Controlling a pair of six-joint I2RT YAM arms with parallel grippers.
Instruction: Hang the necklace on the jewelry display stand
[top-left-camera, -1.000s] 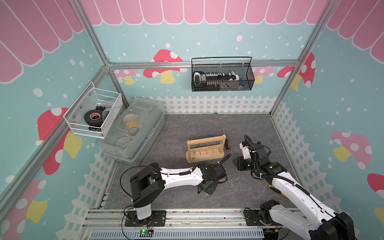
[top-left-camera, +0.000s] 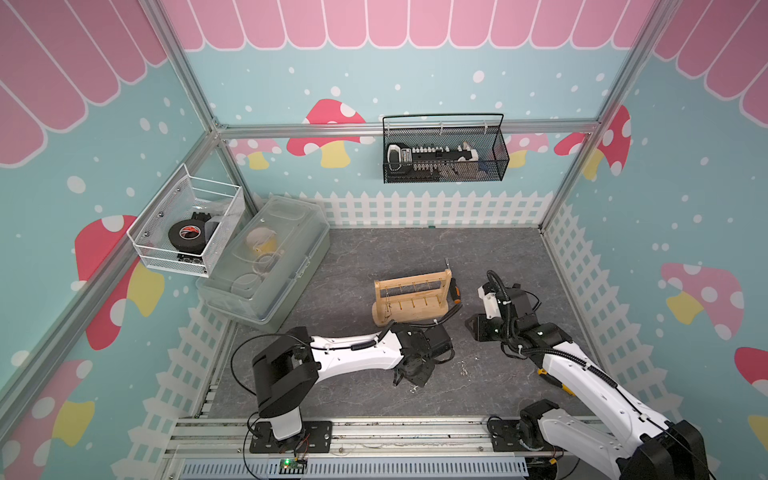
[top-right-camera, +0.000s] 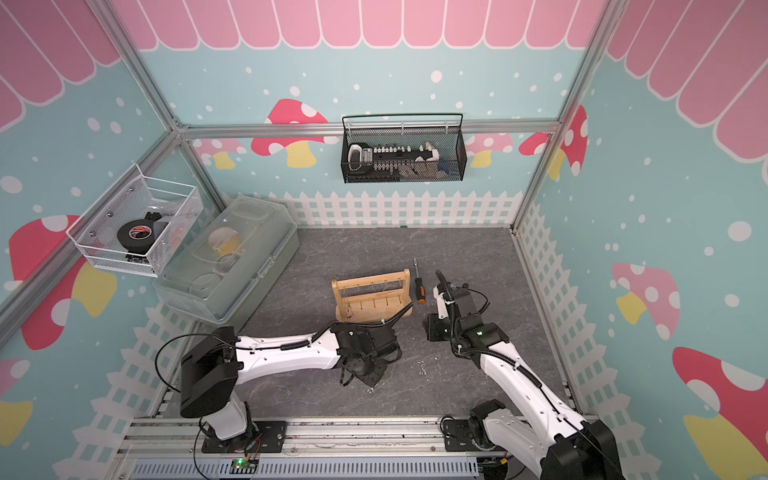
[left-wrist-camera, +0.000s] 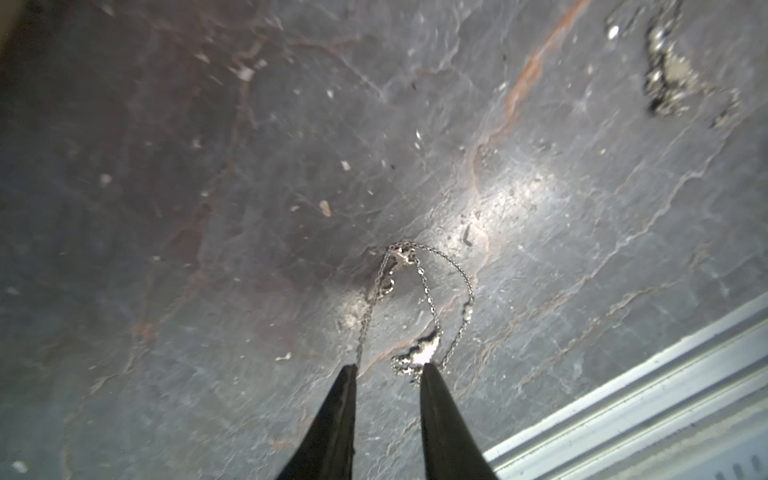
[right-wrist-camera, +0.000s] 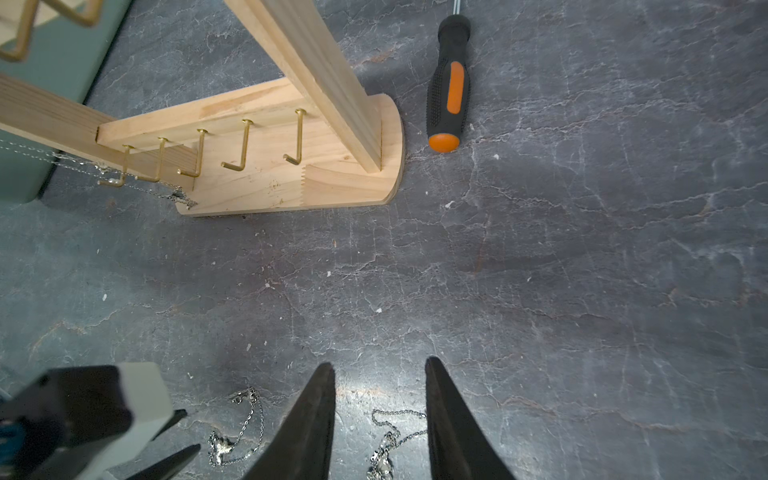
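Note:
The wooden display stand (top-left-camera: 409, 313) stands mid-table, with brass hooks and a chain at its left end in the right wrist view. My left gripper is open, pointing down just above a silver necklace (left-wrist-camera: 468, 306) with a loop of chain and small pendant, lying on the table. A second chain (left-wrist-camera: 668, 72) lies at the upper right of the left wrist view. My right gripper stands open to the right of the stand, above the table, with a chain (right-wrist-camera: 397, 412) lying below its fingers and nothing seen held.
A screwdriver (right-wrist-camera: 446, 96) lies just to the right of the stand's right end. A clear lidded box (top-left-camera: 296, 232) fills the back left, and wire baskets (top-left-camera: 444, 172) hang on the walls. A metal rail (top-left-camera: 412, 425) runs along the front edge. The right and back of the table are mostly clear.
My left arm's upper links have shifted slightly left, and the wrist has moved a little within the same area in front of the stand. The right arm looks unchanged.

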